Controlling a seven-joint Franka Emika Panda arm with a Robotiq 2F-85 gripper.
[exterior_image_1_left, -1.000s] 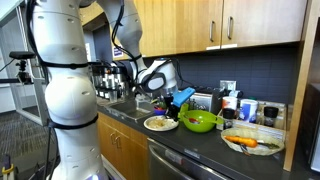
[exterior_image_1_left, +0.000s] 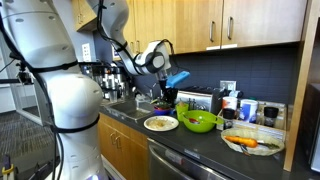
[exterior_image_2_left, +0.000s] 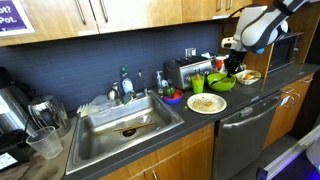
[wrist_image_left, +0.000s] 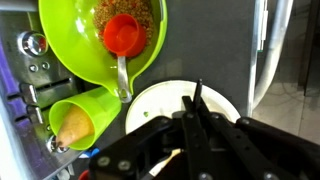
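My gripper looks shut in the wrist view, its dark fingertips close together above a white plate (wrist_image_left: 146, 105). Whatever lies between the fingers cannot be made out. In exterior view 1 the gripper (exterior_image_1_left: 164, 100) hangs over the counter, above the white plate (exterior_image_1_left: 163, 124). A lime-green bowl (exterior_image_1_left: 204, 124) stands just right of the plate. Seen from the wrist, this bowl (wrist_image_left: 84, 62) holds brownish-red grains, with a red scoop (wrist_image_left: 124, 36) in it whose grey handle crosses the rim. Beside it lies a green cup (wrist_image_left: 93, 107) with a tan thing inside.
A basket with a carrot in it sits farther right on the counter. The toaster (exterior_image_2_left: 186, 72) stands behind, against the wall. A steel sink (exterior_image_2_left: 112, 152) is to the left in exterior view 2. Dark counter (exterior_image_2_left: 196, 120) is bare along the front.
The arm and gripper have risen from low over the plate to higher above it. The plate and green bowl stay where they were.
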